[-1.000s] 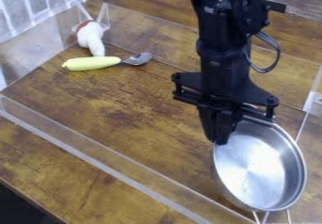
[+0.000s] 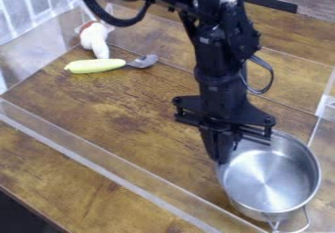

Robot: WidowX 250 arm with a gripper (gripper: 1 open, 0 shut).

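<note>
The black arm comes down from the top centre, its gripper [image 2: 225, 149] low over the upper-left part of a steel pan [image 2: 269, 184] at the lower right. The gripper's fingertips are close at the pan's rim; whether they touch it, and what lies between them, I cannot tell. The pan has a wire handle toward the bottom edge.
At the upper left lie a yellow corn-like toy [image 2: 94, 66], a spoon [image 2: 144, 62] and a white toy [image 2: 92, 36]. The wooden table [image 2: 92, 129] is clear in the middle left, with transparent walls along its edges.
The arm and gripper have shifted slightly left and downward. The pan's upper rim appears a little lower, its outline less tilted.
</note>
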